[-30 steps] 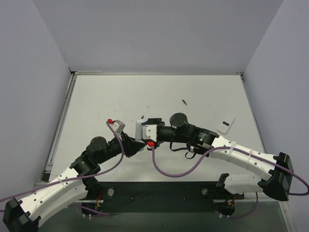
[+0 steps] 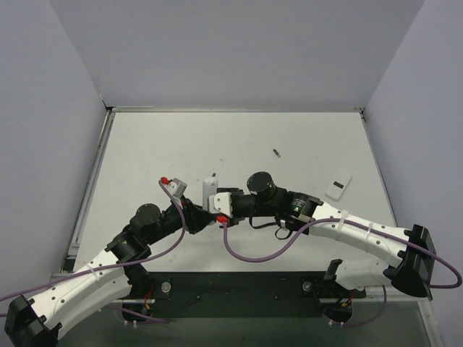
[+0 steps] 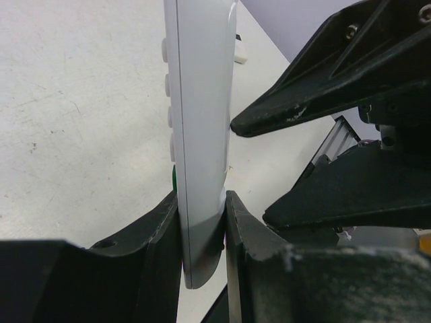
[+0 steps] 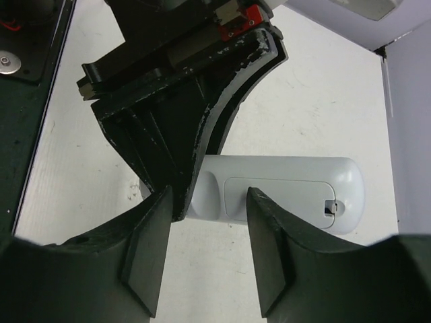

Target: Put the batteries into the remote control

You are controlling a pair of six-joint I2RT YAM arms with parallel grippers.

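Observation:
The white remote control (image 3: 202,121) stands edge-on in the left wrist view, its lower end between the fingers of my left gripper, which is shut on it. From the right wrist view its back shows, with an outlined battery cover (image 4: 286,196) lying in place and a small latch slot at one end. My right gripper is part open, with one fingertip over the cover and the other beside the left gripper's black finger; nothing is clamped between them. A small dark battery (image 2: 276,152) lies on the table, toward the back.
A small pale object (image 2: 213,175) appears just behind the remote; I cannot tell what it is. At the right lies a white device (image 2: 338,186) with a dark window. The table's (image 2: 166,137) back left area is bare. Both arms crowd close together at the middle.
My right gripper has shifted slightly left and toward the front across the remote, uncovering more of its upper part. The left arm and remote have stayed nearly still.

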